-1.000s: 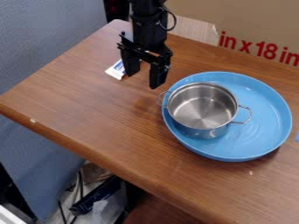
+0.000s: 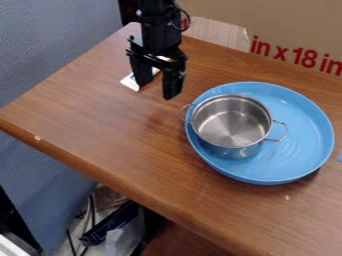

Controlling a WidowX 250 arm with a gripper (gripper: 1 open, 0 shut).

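A steel pot (image 2: 233, 124) with two side handles sits on a blue plate (image 2: 298, 156) at the right of the wooden table. My black gripper (image 2: 156, 83) hangs over the table to the upper left of the plate, its two fingers apart with nothing visible between them. A small white object (image 2: 131, 80), perhaps paper or card, lies on the table beside and partly behind the gripper.
The left and front of the table (image 2: 80, 120) are bare wood. A cardboard box (image 2: 281, 30) stands along the back. Beyond the table's left edge is a drop to the floor, with cables below.
The gripper has shifted slightly to the left over the last second. The pot and plate have stayed in place.
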